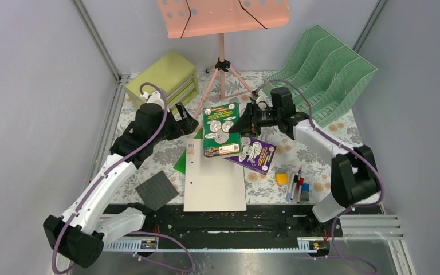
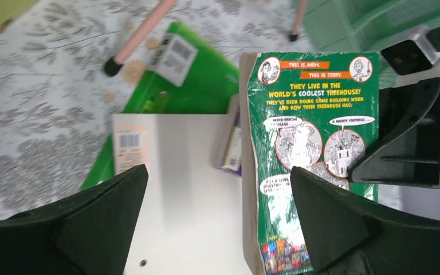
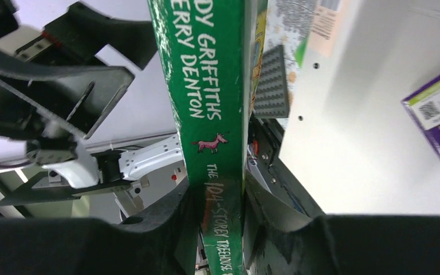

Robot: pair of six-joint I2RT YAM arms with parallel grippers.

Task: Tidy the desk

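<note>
A thick green book is held up above the desk, with my right gripper shut on its right side. In the right wrist view the book's green spine rises between the fingers. My left gripper stands open to the left of the book, apart from it and empty. Beneath lies a white book or board, flat on the desk. A purple book lies partly under the held book. Another green book is partly covered by the white one.
At the back right stands a green slotted rack, its slots empty. A yellow-green drawer box sits at the back left, with a pink stand between. Pens, a yellow block and a grey mat lie toward the front.
</note>
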